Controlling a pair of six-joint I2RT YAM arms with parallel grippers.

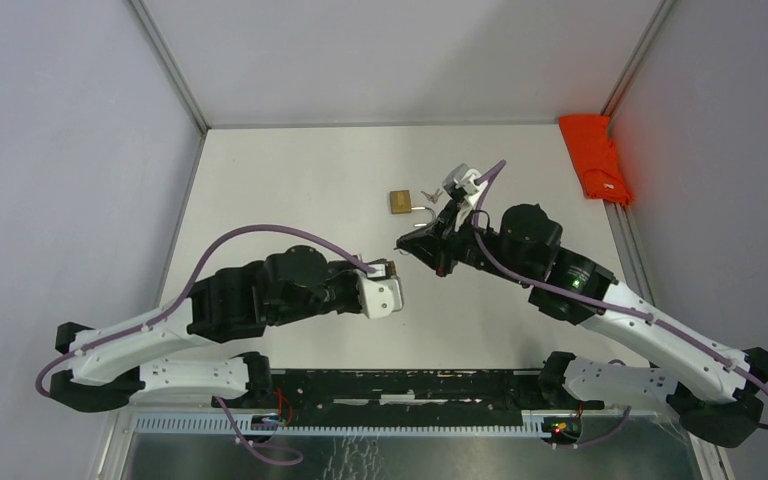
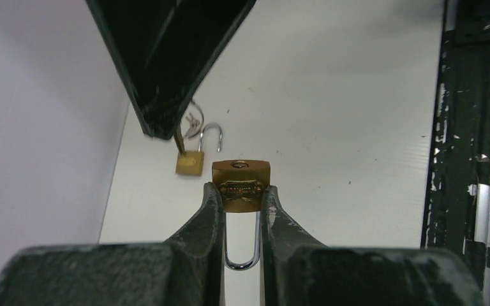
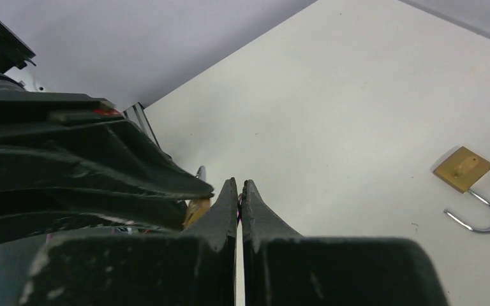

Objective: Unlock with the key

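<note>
My left gripper is shut on a brass padlock, held upright in the left wrist view with its keyhole up and shackle hanging below. My right gripper is shut, above and right of it in the top view; whether a key is between its tips I cannot tell. A second padlock lies open on the table, with small keys beside it. In the right wrist view the held padlock is mostly hidden behind my left gripper.
An orange cloth lies at the back right corner. The white table is largely clear, bounded by walls at the back and sides and a dark strip at the front.
</note>
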